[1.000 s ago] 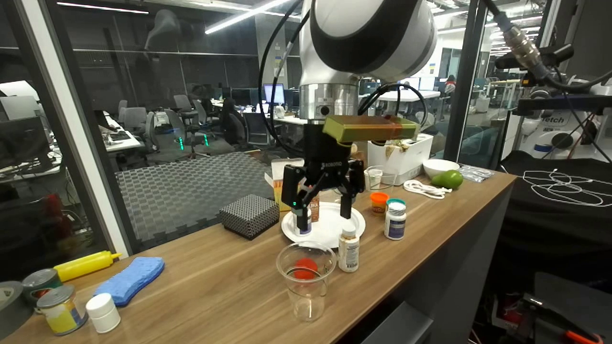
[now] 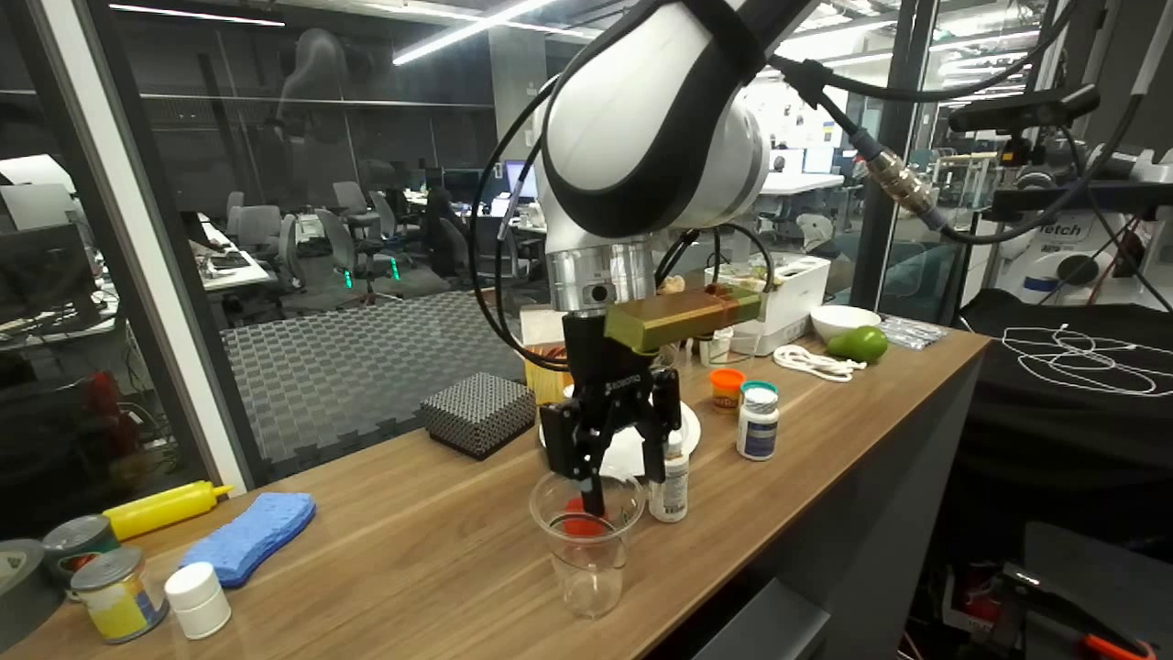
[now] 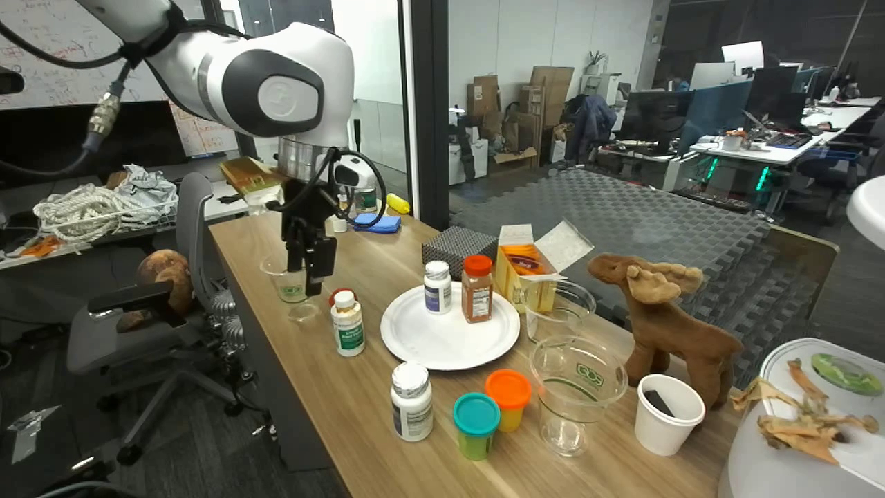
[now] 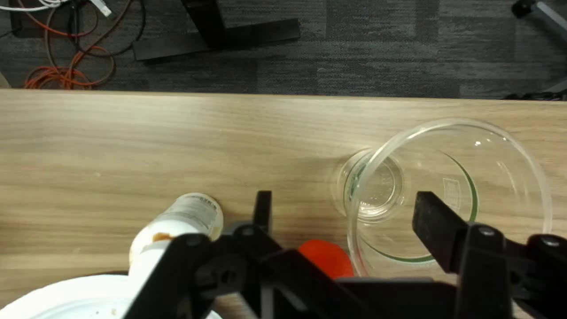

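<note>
My gripper is partly open, tilted above the table, with nothing held between its fingers. A clear plastic cup point(image 2: 590, 572) stands upright near the table's front edge. In the wrist view the near rim of the cup point(image 4: 366, 175) shows between the two fingers: one finger point(image 4: 438, 228) overlaps the cup's mouth, the other point(image 4: 263, 207) is outside it. Whether either touches the cup, I cannot tell. A red round object point(image 4: 327, 258) is beside the cup, partly covered by the gripper. In exterior view 2, the gripper point(image 3: 304, 274) partly hides the cup point(image 3: 290, 286).
A white bottle point(image 3: 348, 324) stands close to the gripper. The white plate point(image 3: 394, 340) holds a white bottle point(image 3: 437, 286) and a red-capped spice jar point(image 3: 477, 290). Farther along are another bottle point(image 2: 758, 423) and clear cups point(image 3: 572, 415). Bare tabletop point(image 2: 418, 550) lies left of the cup.
The arm has come down and toward the cup, and the gripper has tilted. Its fingers, above the plate before, now overlap the cup's rim in exterior view 1. The cup looks unmoved.
</note>
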